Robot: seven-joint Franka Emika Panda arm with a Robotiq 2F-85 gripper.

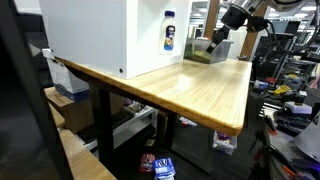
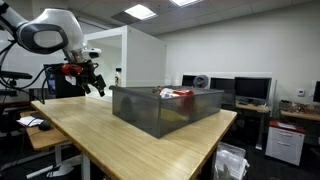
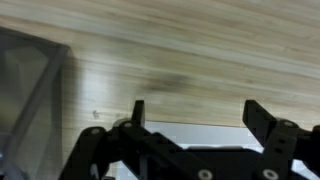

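Observation:
Over the wooden table [image 2: 100, 130], my gripper stands open in the wrist view, its two black fingers well apart and bare wood and a strip of the white panel showing between them. From the second exterior view, the gripper hangs above the table beside the left end of a grey open box [image 2: 185, 115]. Red and white items [image 2: 178, 92] show at the box's top; most of its contents are hidden. A bottle with a dark blue cap and blue label [image 1: 167, 34] stands by the white panel [image 1: 100, 38] in exterior view 1.
The grey box's dark rim [image 3: 52, 85] runs along the left of the wrist view, close to my gripper. The near part of the tabletop [image 1: 195, 90] is clear. Cartons and other items lie under the table.

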